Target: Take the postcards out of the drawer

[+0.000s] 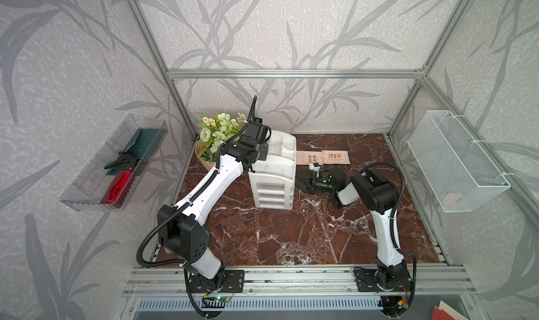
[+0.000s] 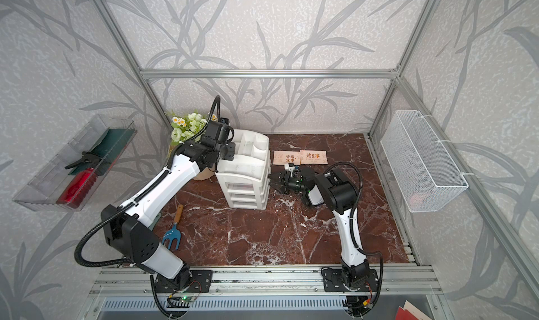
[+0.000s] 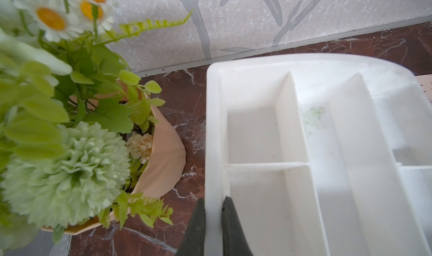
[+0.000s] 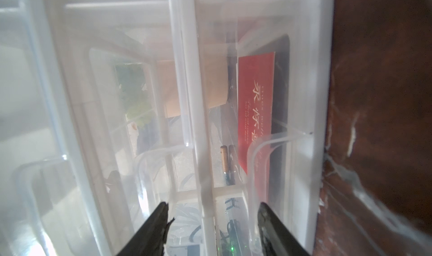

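A white drawer unit (image 1: 272, 190) stands mid-table, its compartmented top seen in the left wrist view. My left gripper is shut on the left rim of that top. My right gripper is part open in front of the clear drawers on the unit's right side, fingers apart beside the drawer handles. Through the clear drawer nearest the table, a red printed card (image 4: 254, 94) shows; other contents are blurred by the plastic. Two pale printed cards (image 2: 313, 157) lie on the table behind my right gripper.
Flowers (image 1: 219, 134) stand left of the unit. A blue garden fork (image 2: 171, 235) lies at front left. A wire basket (image 1: 454, 162) hangs on the right wall, a tray with red and green items (image 1: 112, 174) on the left. The front middle table is clear.
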